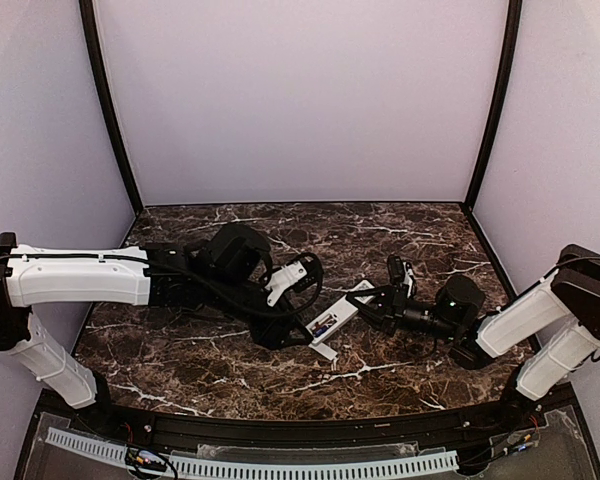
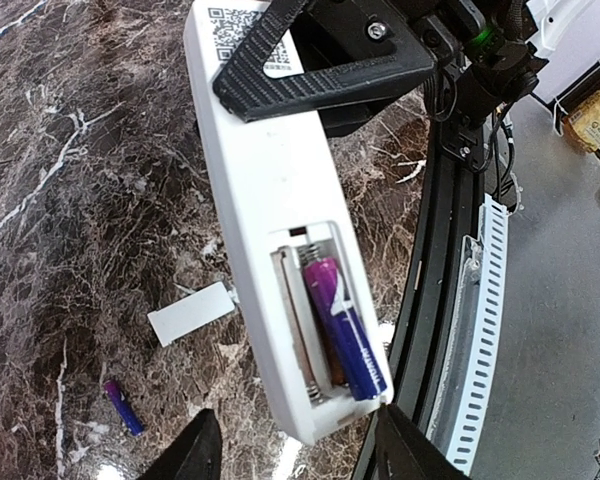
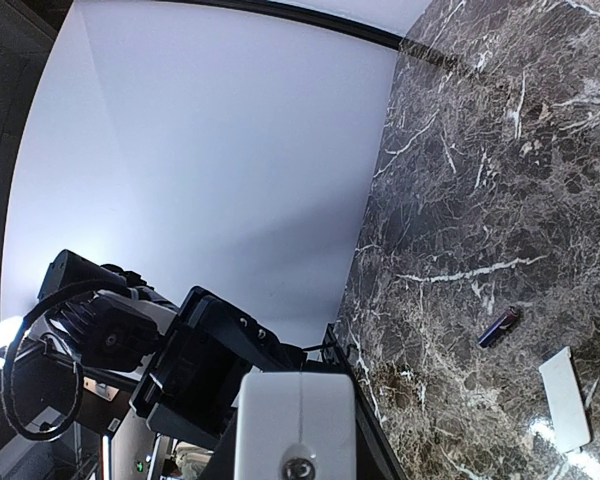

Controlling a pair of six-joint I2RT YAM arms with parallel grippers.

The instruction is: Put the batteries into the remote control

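My right gripper (image 1: 385, 300) is shut on the white remote, seen end-on in the right wrist view (image 3: 295, 425). In the left wrist view its open compartment faces up, with one purple battery (image 2: 340, 320) lying in it beside an empty slot (image 2: 295, 325). My left gripper is part open just below the remote's lower end, nothing seen between its fingers. A second battery (image 2: 122, 408) lies on the marble table, near the white battery cover (image 2: 192, 314).
The marble table (image 1: 310, 225) is mostly clear behind the arms. The dark front edge (image 1: 310, 425) runs below, with a metal rail beyond. Light walls stand around the back and sides.
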